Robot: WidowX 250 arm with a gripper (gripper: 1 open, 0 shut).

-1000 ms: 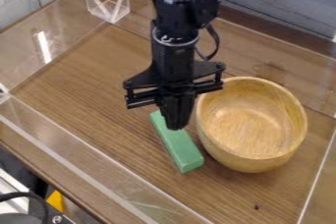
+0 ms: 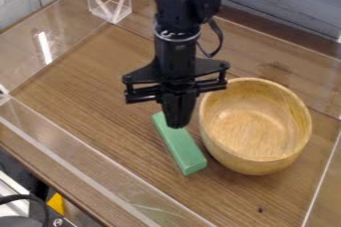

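Observation:
The black gripper (image 2: 177,107) hangs at the centre of the camera view, pointing down just above the far end of a green rectangular block (image 2: 181,143) that lies flat on the wooden table. Its fingertips look shut, with nothing visible between them. A wide round wooden bowl (image 2: 257,131) sits to the right of the block, close beside it and the gripper.
The wooden table (image 2: 80,112) is clear to the left. A clear plastic piece (image 2: 110,2) stands at the back left. A small yellow object (image 2: 56,201) and black cables lie at the lower left edge.
The gripper and arm have shifted very slightly; the block and bowl look unmoved.

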